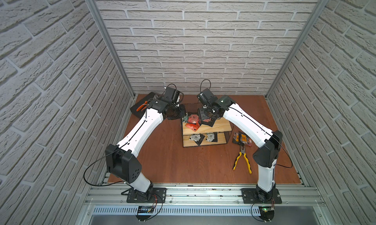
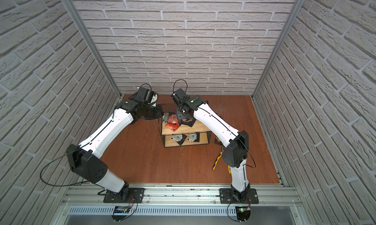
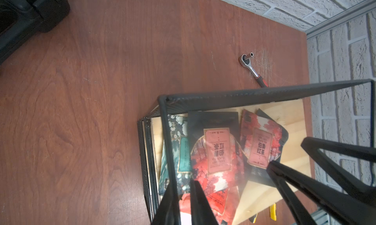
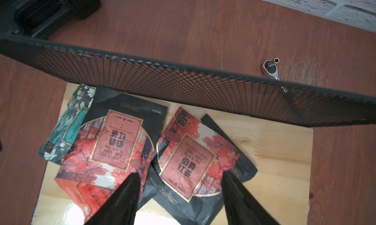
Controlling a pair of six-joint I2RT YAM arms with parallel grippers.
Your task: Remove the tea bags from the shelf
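On the top board of the black mesh shelf (image 4: 176,80) lie an Earl Grey tea bag (image 4: 117,142), a second Earl Grey tea bag (image 4: 187,166), a green-teal one (image 4: 70,135) and a red-orange one (image 4: 87,193), partly overlapping. Grey tea bags (image 1: 211,137) lie on the lower board. Over the right Earl Grey bag, my right gripper hangs open, empty. My left gripper is at the shelf's left side, its fingers partly apart; the shelf's dark side edge runs past them and nothing is visibly gripped.
Yellow-handled pliers (image 1: 248,166) and orange tea bags (image 1: 242,138) lie right of the shelf. A ratchet (image 4: 271,69) lies behind it, a black case (image 3: 29,13) at back left. Both arms stand close together over the shelf; the front table (image 1: 168,166) is clear except for the yellow-handled pliers at right.
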